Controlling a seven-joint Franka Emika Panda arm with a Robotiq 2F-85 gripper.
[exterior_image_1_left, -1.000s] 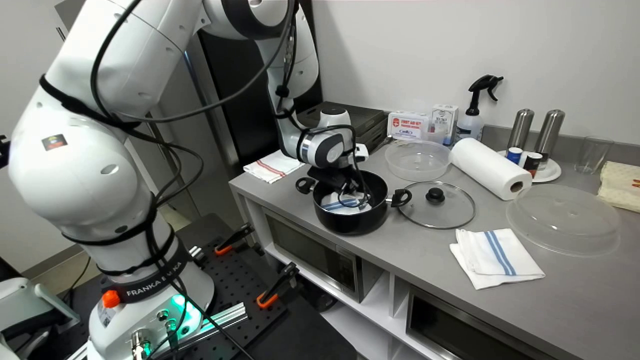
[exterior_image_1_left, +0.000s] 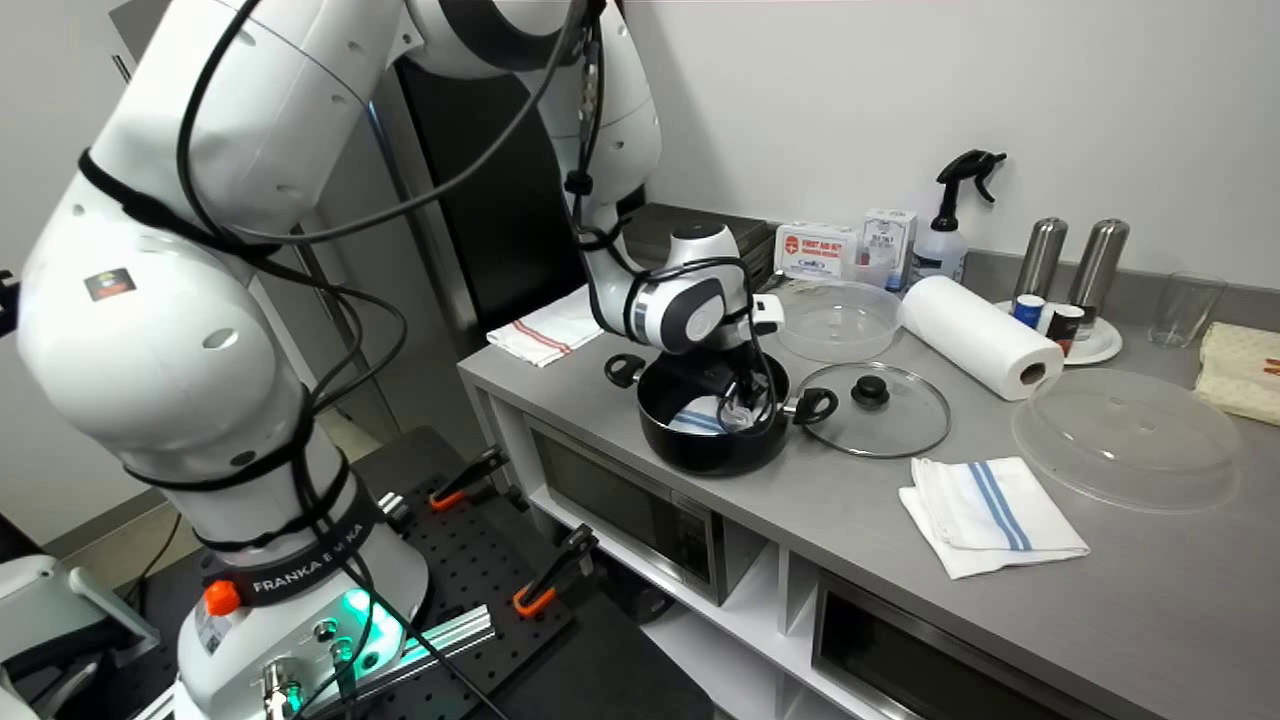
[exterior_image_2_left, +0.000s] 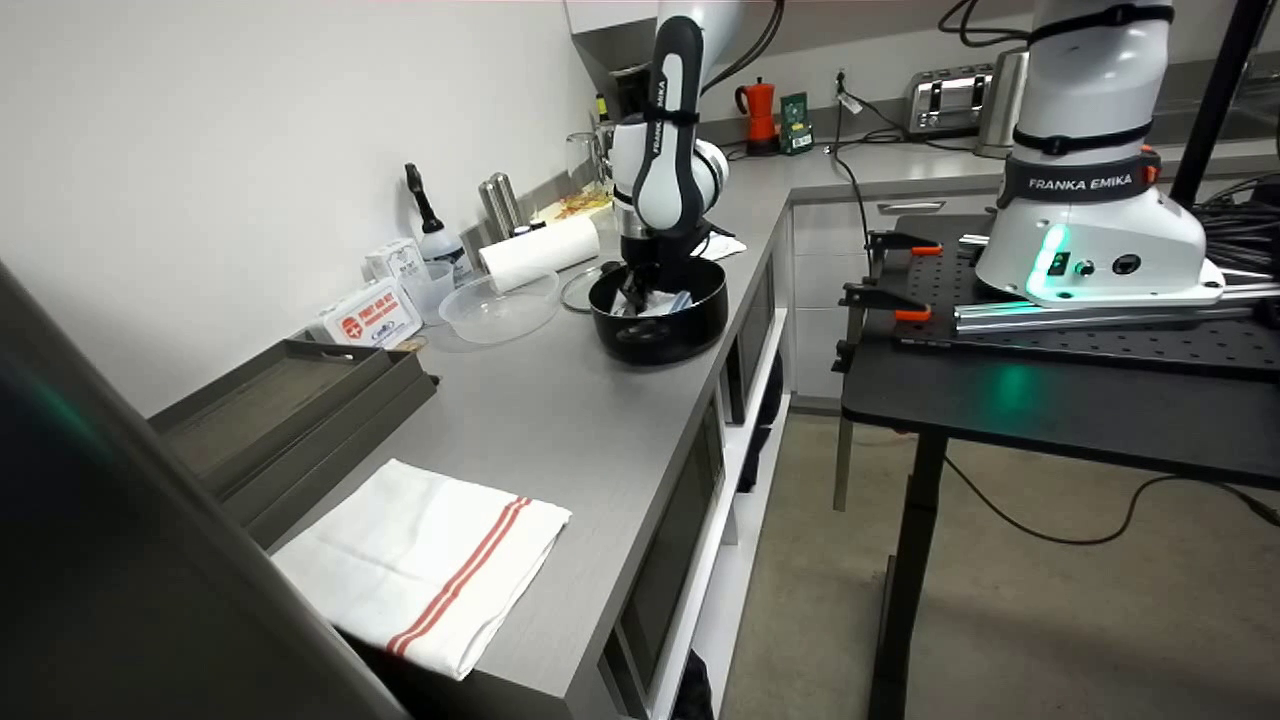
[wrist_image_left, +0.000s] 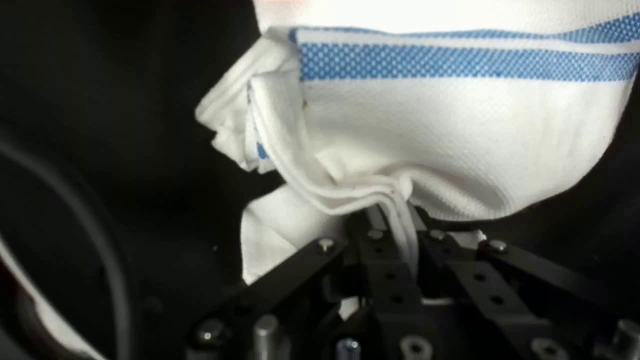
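Observation:
A white cloth with blue stripes (wrist_image_left: 468, 108) lies bunched inside the black pot (exterior_image_1_left: 710, 452). In the wrist view my gripper is shut on a fold of this cloth, which runs between the dark fingers. Exterior view 1 shows the gripper (exterior_image_1_left: 746, 390) reaching down inside the pot's rim, with part of the cloth (exterior_image_1_left: 699, 416) visible beside it. From the other side, the pot (exterior_image_2_left: 660, 340) also hides the fingertips, and some of the cloth (exterior_image_2_left: 679, 301) shows above the rim line.
A glass lid (exterior_image_1_left: 876, 426) lies close to the pot's right handle. Further right is a folded blue-striped towel (exterior_image_1_left: 996, 516). Behind stand a clear plastic bowl (exterior_image_1_left: 831, 322) and a paper towel roll (exterior_image_1_left: 978, 336). A red-striped towel (exterior_image_2_left: 420, 564) lies at the counter's end.
My arm and gripper have moved to the right in exterior view 1. The pot has shifted slightly right too, its handle now overlapping the lid's edge more. The cloth's visible part has changed shape.

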